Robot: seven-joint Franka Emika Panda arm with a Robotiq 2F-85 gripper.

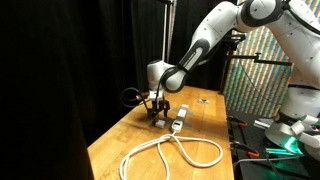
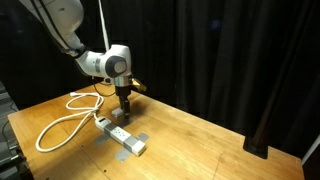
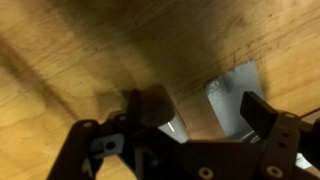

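Observation:
Low over the wooden table, my gripper (image 1: 160,113) points downward, its fingers apart. In the wrist view the dark fingers (image 3: 133,108) stand at either side of the lower frame. A flat grey piece (image 3: 231,92) lies near the right finger, and part of a pale thing (image 3: 174,129) shows beside the left one. I see nothing held. A small pale block (image 2: 118,112) appears close beneath the gripper in exterior view 2; the dark fingers make contact hard to judge.
A white power strip (image 2: 121,135) lies near the gripper, its pale cord (image 1: 206,163) looping over the table (image 1: 112,147). Grey patches mark the tabletop. Black curtains (image 2: 220,65) stand behind. In exterior view 2, the right side of the table is clear.

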